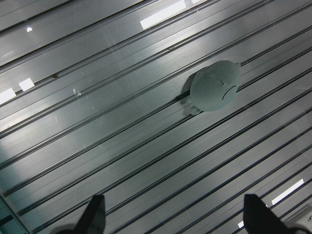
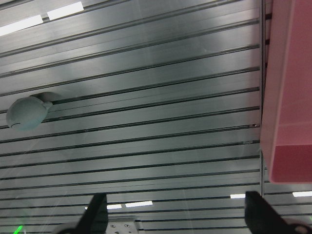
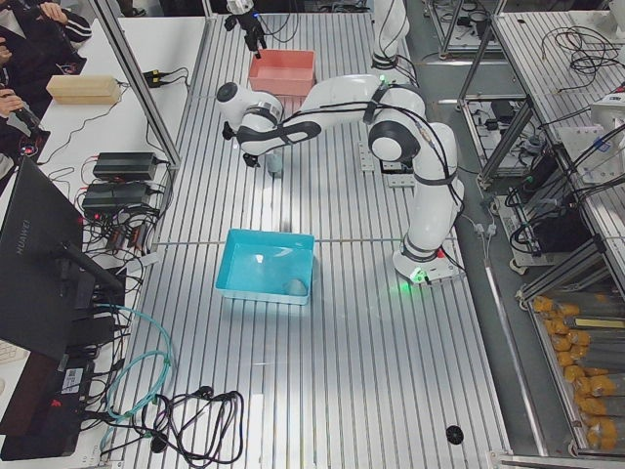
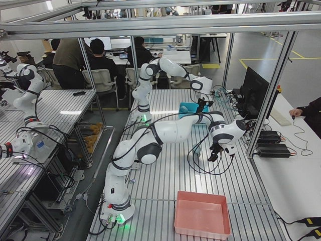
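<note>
A pale grey-green rounded toy (image 1: 214,85) (image 2: 27,114) lies on the slatted table between the turquoise bin (image 3: 264,259) and the pink bin (image 4: 202,216). My left gripper (image 3: 239,147) hangs above the table near the toy, open, its dark fingers wide apart at the bottom of the left wrist view with nothing between them. My right gripper (image 4: 221,153) is also raised, between the toy and the pink bin, open and empty in the right wrist view. A pale object (image 3: 294,287) lies inside the turquoise bin.
Frame posts, a monitor (image 3: 39,254) and black boxes line one side of the table. Cables (image 3: 195,420) lie at a near corner. Much of the table around the bins is bare.
</note>
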